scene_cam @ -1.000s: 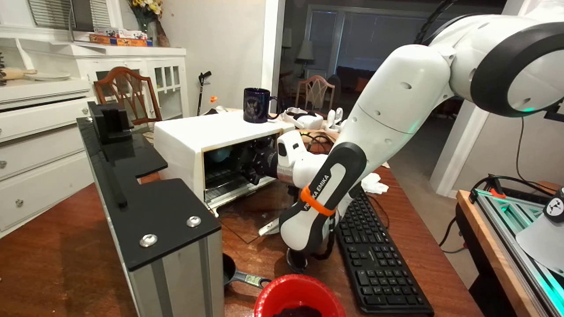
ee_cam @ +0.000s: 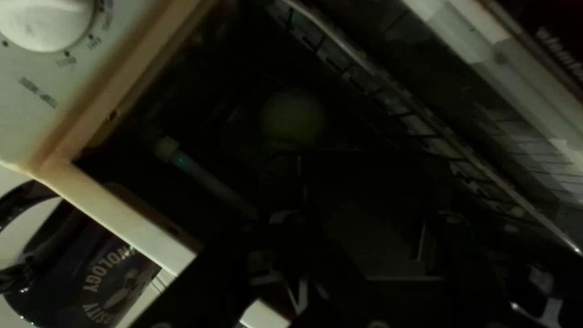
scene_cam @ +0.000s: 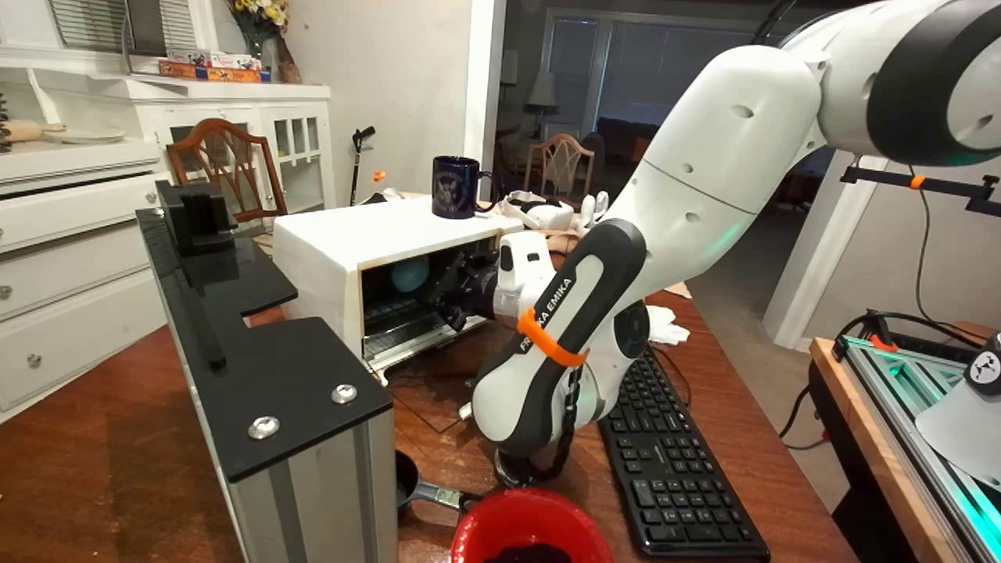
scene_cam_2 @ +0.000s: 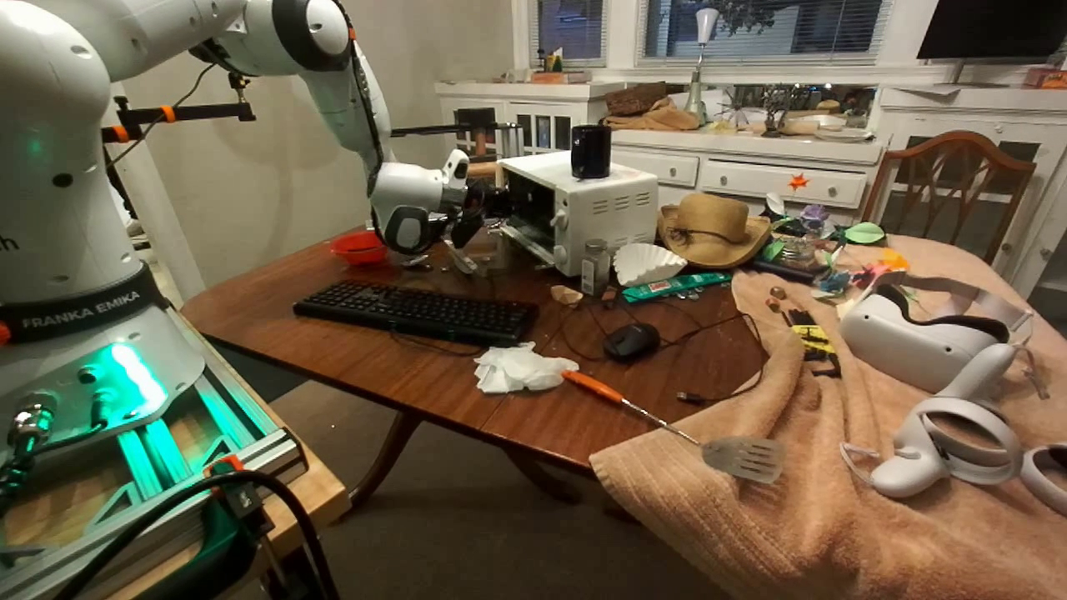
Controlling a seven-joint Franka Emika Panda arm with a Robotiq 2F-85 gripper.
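In exterior view 1 a white toaster oven [scene_cam: 324,236] stands with its door down and its front open. My gripper [scene_cam: 448,292] reaches into the right part of that opening. A bluish round thing [scene_cam: 410,274] shows inside, just left of the gripper, above the wire rack. In the wrist view the dark cavity hides most detail. There the round thing [ee_cam: 293,118] looks pale and blurred, beyond my dark gripper. Whether the fingers touch anything is too dark to see. From exterior view 2 the oven's front edge hides the fingertips.
A dark mug [scene_cam: 456,188] stands on the oven's top. Below the arm are a red bowl [scene_cam: 530,525], a black pan handle [scene_cam: 446,494] and a keyboard [scene_cam: 671,460]. A black-topped metal frame [scene_cam: 300,375] stands in front of the oven on the left.
The upper forearm has swung up and right and the wrist a little left in exterior view 1, with the gripper tilted a little differently. The bluish round thing now shows farther right and more fully.
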